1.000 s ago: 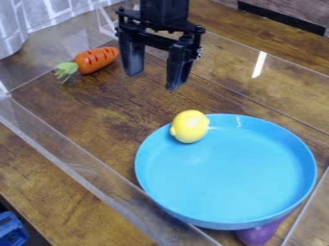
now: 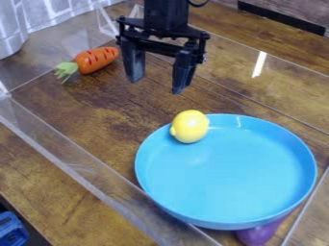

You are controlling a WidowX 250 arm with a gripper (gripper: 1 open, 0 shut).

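Note:
My black gripper [image 2: 160, 63] hangs at the top centre, open, with its two fingers apart and nothing between them. Below it, a yellow oval toy [image 2: 189, 125] rests on the upper left part of a round blue plate [image 2: 238, 178]. An orange toy carrot [image 2: 95, 60] with a green top lies on the wooden surface to the gripper's left.
A purple object [image 2: 260, 232] shows beside the plate at the bottom right. A blue object [image 2: 10, 231] is at the bottom left corner, outside a clear plastic edge. The wooden surface [image 2: 90, 115] is bare in the middle left and upper right.
The gripper has shifted slightly and turned a little, its fingers appearing at slightly different places. The toys and the plate have not moved.

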